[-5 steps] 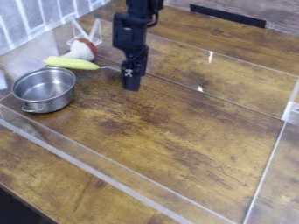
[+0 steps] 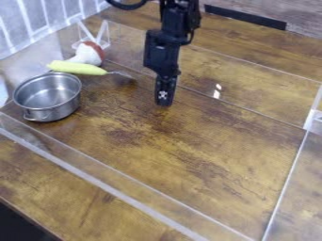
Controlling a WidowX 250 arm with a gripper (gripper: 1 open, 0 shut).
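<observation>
My black gripper (image 2: pixel 164 96) points down over the wooden table, right of centre-top, its fingers low near the surface and shut, with nothing visible between them. Left of it lie a yellow corn cob (image 2: pixel 75 67), with what looks like a thin grey handle or utensil beside its right end, and a steel pot (image 2: pixel 48 95). A white and red object (image 2: pixel 89 54) sits behind the corn. Whether the fingertips touch the table is unclear.
The wooden table (image 2: pixel 189 169) is clear in the middle and right. A clear plastic barrier runs along the back left, and thin transparent edges cross the table.
My gripper has moved to the right, away from the corn and pot, over the last second. The objects on the table look unmoved.
</observation>
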